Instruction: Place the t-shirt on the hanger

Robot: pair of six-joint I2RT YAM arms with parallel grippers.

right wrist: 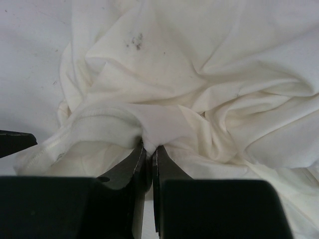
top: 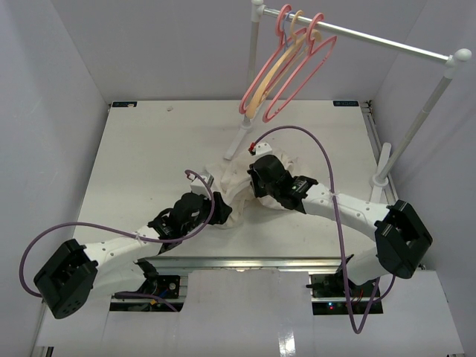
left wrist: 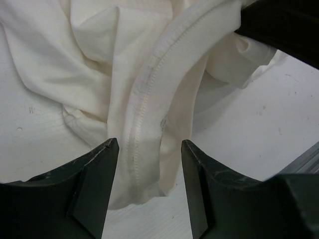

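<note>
A white t-shirt (top: 236, 193) lies bunched on the table beneath both grippers. My left gripper is open over a folded, stitched edge of the shirt (left wrist: 149, 94), which runs between its fingers. My right gripper is shut on the shirt, pinching a fold that rises from the rest of the cloth (right wrist: 209, 59); in the top view it is right of the left one and farther back. Several hangers, pink (top: 249, 93), wooden (top: 260, 89) and blue, hang on the rail above the back of the table.
The white rack (top: 372, 39) spans the back right, its feet (top: 236, 141) on the table. The table (top: 149, 141) is clear at the back left. A metal edge (top: 245, 262) runs along the front.
</note>
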